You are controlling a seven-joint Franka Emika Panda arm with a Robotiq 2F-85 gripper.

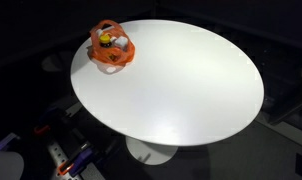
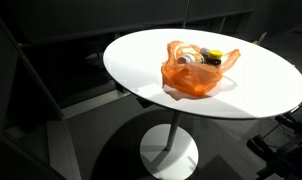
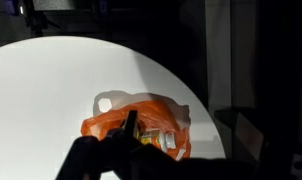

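An orange plastic bag point(image 1: 112, 58) sits on the round white table point(image 1: 181, 85), near its far left edge in exterior view 1. Bottles or jars show in its open top, one with a yellow cap point(image 1: 105, 39). From the other side, exterior view 2 has the bag point(image 2: 186, 78) close to the table's near edge. In the wrist view the dark gripper overlaps the lower part of the bag point(image 3: 103, 122) and hides some of its contents. Its fingers have no contact with the bag.
Apart from the bag, the tabletop point(image 2: 131, 50) is bare, with wide free room. A single white pedestal point(image 2: 169, 150) carries the table. Cables and dark equipment point(image 1: 76, 160) fill the lower left of exterior view 1.
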